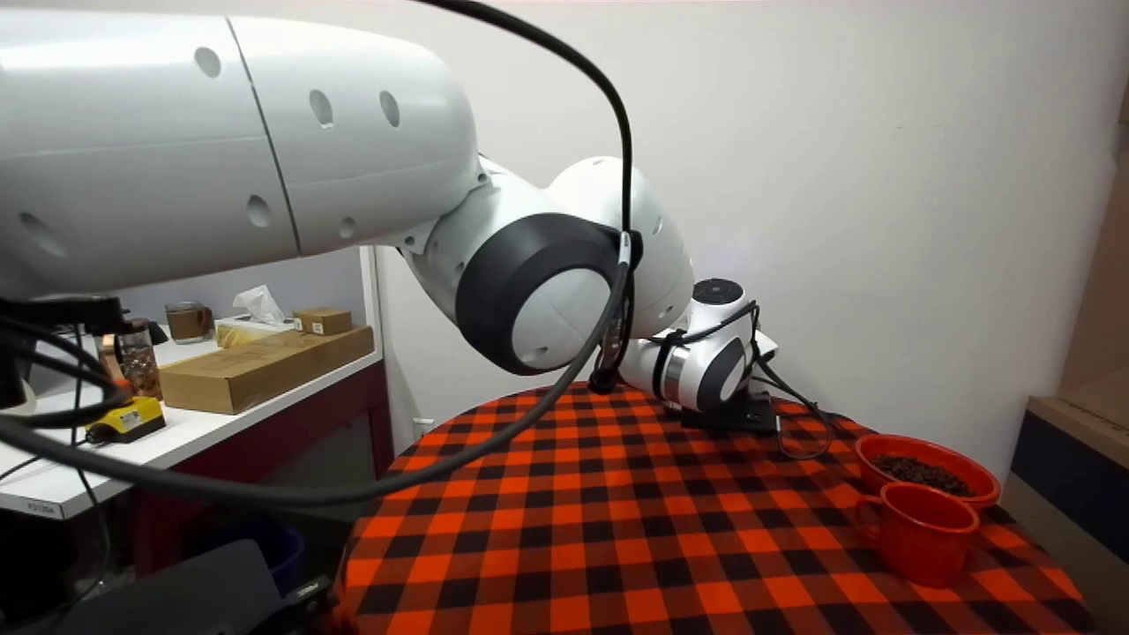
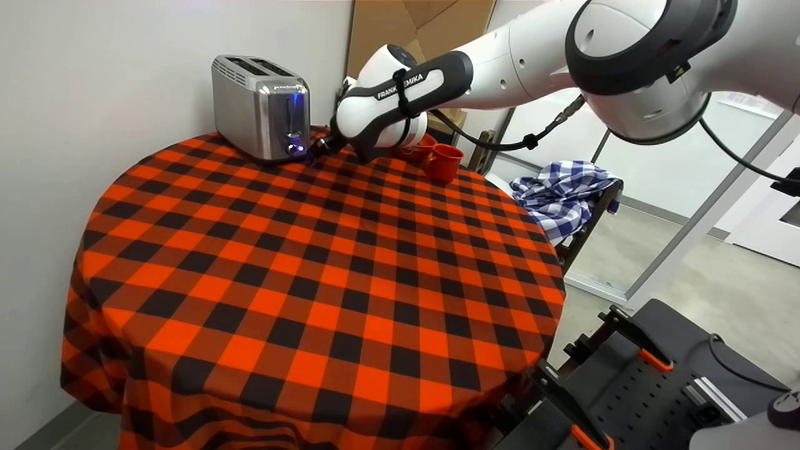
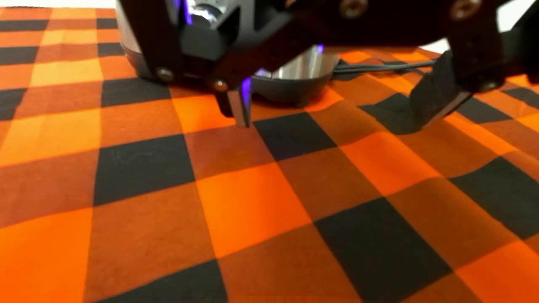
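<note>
A silver toaster (image 2: pixel 259 120) stands at the back of the table against the wall, its control knob (image 2: pixel 295 149) glowing blue-violet on the front face. My gripper is open, its fingers wide apart and nothing visible between them. It is low over the cloth right in front of the toaster base (image 3: pixel 298 81), with the left finger (image 3: pixel 241 107) overlapping the toaster in the wrist view. I cannot tell whether any finger touches it. From exterior view 1 the arm hides the toaster.
A red mug (image 1: pixel 926 534) and a red bowl (image 1: pixel 984 485) of dark bits sit near the table's right edge. The checked tablecloth (image 2: pixel 300 285) is clear across its middle and front. A dark cable (image 3: pixel 384 66) lies behind the toaster.
</note>
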